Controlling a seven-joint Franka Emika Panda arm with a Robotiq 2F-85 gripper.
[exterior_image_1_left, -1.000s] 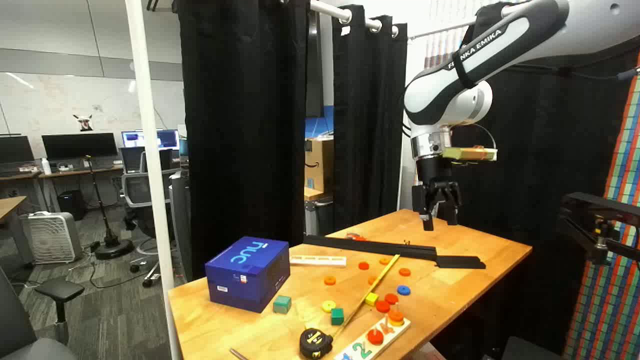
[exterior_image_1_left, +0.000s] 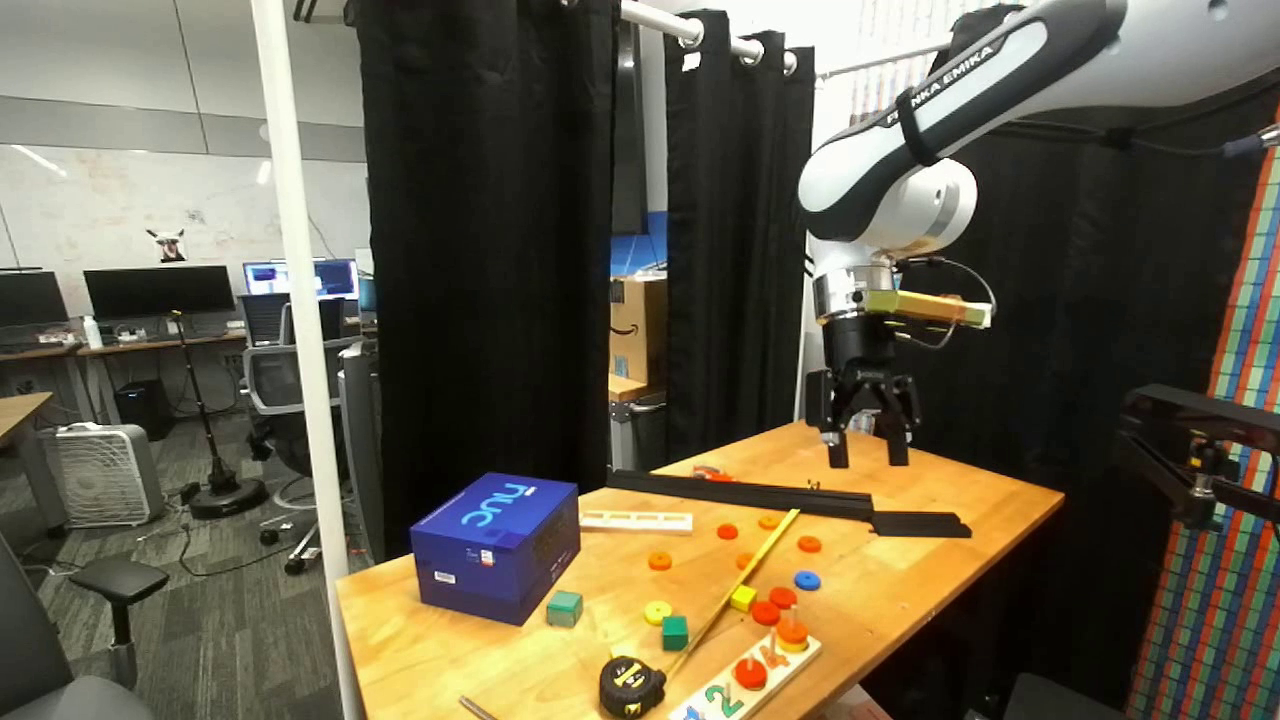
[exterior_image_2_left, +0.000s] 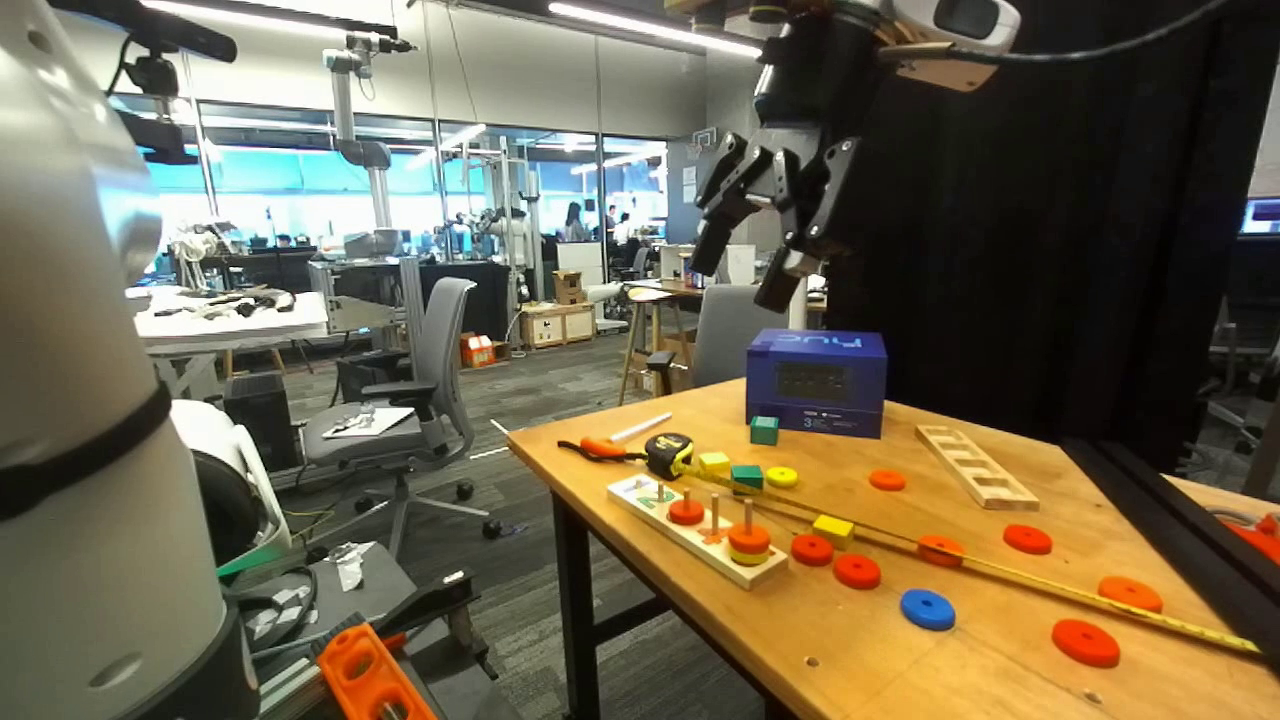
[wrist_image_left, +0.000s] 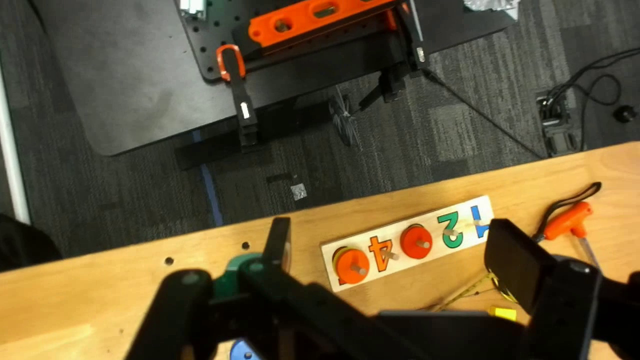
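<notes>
My gripper (exterior_image_1_left: 867, 450) hangs high above the table with its fingers apart and nothing between the fingers. A pale number board with pegs (wrist_image_left: 373, 261) lies near the table edge. An orange ring (wrist_image_left: 351, 266) tops one peg and a red ring (wrist_image_left: 414, 241) sits on another. In the wrist view the board shows between my fingers, well below them. Loose on the tabletop are a blue ring (exterior_image_2_left: 927, 608), a yellow ring (exterior_image_2_left: 781, 476) and several red and orange rings, among them a red ring (exterior_image_2_left: 1086, 642). A yellow block (exterior_image_2_left: 833, 530) and green blocks lie there too.
A blue box (exterior_image_1_left: 495, 546) stands on the table beside a wooden slotted frame (exterior_image_2_left: 975, 467). The tape measure (exterior_image_1_left: 631, 688) has its yellow tape stretched across the table among the rings. Black rails (exterior_image_1_left: 744, 493) lie across the tabletop. Bare wood shows beyond them.
In exterior view 1 my open gripper has shifted a little to the left and slightly down, turning a little. The objects on the table stay where they were.
</notes>
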